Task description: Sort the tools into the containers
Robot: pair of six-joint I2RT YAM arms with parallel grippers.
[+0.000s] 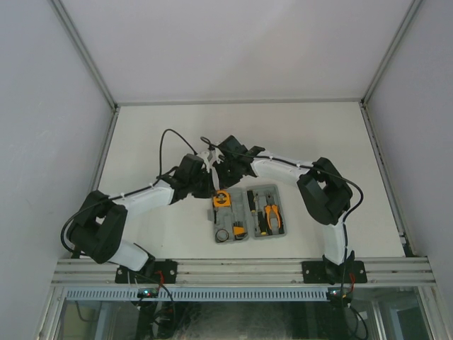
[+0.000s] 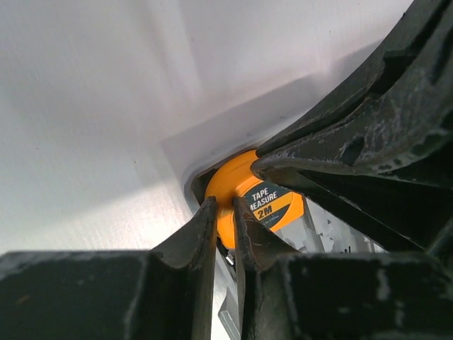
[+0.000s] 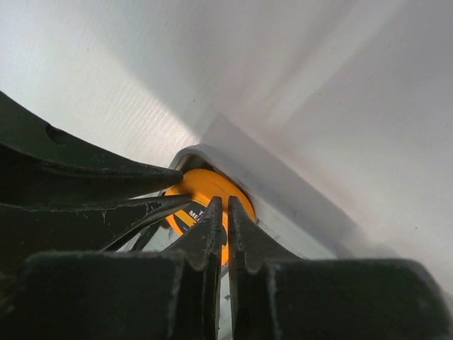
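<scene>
An orange tape measure [image 2: 230, 177] with a black "2M" label sits in the upper left compartment of the grey tool case [image 1: 231, 242]. My left gripper is at its edge; a narrow gap stands between the fingertips, which overlap the orange casing in the view. In the right wrist view, the two left fingers also show apart above the tape. My right gripper is shut, nothing visible between its fingers. Its tips overlap the tape measure's top in the left wrist view; whether they touch it I cannot tell.
Orange-handled pliers [image 1: 273, 215] and dark screwdriver-like tools [image 1: 262, 222] lie in the case's right half. A small orange-and-black tool [image 1: 239, 230] is in the lower left half. Both arms crowd together at the case's back edge. The white table [image 1: 318, 134] is otherwise clear.
</scene>
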